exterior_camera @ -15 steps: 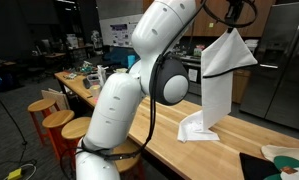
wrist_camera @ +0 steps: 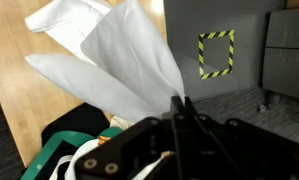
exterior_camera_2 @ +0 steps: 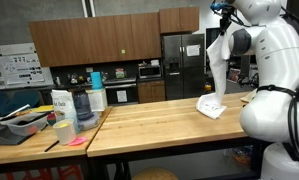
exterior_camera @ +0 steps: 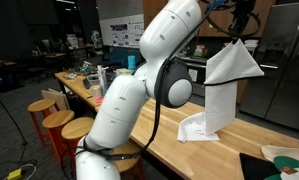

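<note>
A white cloth (exterior_camera: 224, 85) hangs from my gripper (exterior_camera: 239, 38) high over the table, its lower end lying crumpled on the wood (exterior_camera: 198, 128). In the wrist view the cloth (wrist_camera: 114, 75) rises from the tabletop to the fingertips, where the gripper is shut on it. Exterior view 2 has the gripper (exterior_camera_2: 225, 10) near the top edge, with the cloth (exterior_camera_2: 218, 65) stretched down to the table's right part. The exact pinch point is small and dark in the exterior views.
A black item (exterior_camera: 256, 167) and a green-and-white item (exterior_camera: 287, 157) lie at the table's near right. A cream cup (exterior_camera_2: 64, 131) and other containers crowd the table's left end in exterior view 2. The middle tabletop (exterior_camera_2: 154, 130) is clear.
The cloth's upper part has shifted slightly right and lower in exterior view 1, along with the gripper. Its lower end still rests on the table.
</note>
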